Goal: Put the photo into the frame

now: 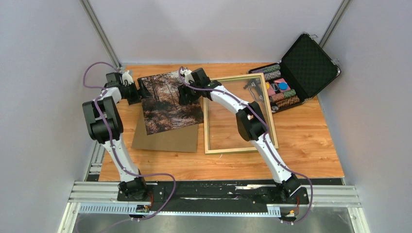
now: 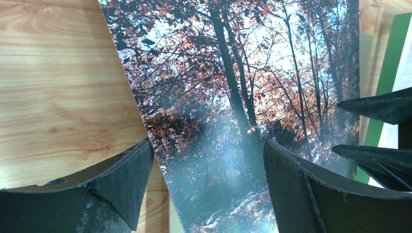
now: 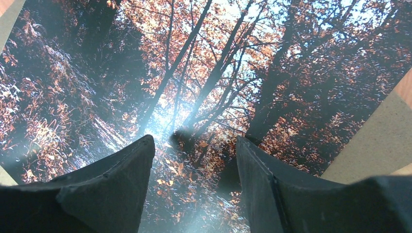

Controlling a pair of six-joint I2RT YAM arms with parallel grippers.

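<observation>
The forest photo (image 1: pixel 167 114) lies turned at a slant, partly over a brown backing board (image 1: pixel 165 143). To its right is the light wooden frame (image 1: pixel 206 131), flat on the table. At the photo's left edge my left gripper is open, its two fingers on either side of that edge with a wide gap between them. My right gripper stands over the right part of the photo, fingers apart and nothing gripped between them. In the left wrist view the right gripper's dark fingers (image 2: pixel 376 108) show above the photo's far side.
An open black case (image 1: pixel 311 65) holding rolls and small items stands at the back right, close against the frame. Small tools (image 1: pixel 255 90) lie within the frame's upper right. Bare wooden table (image 1: pixel 311 145) is free at the right and along the front.
</observation>
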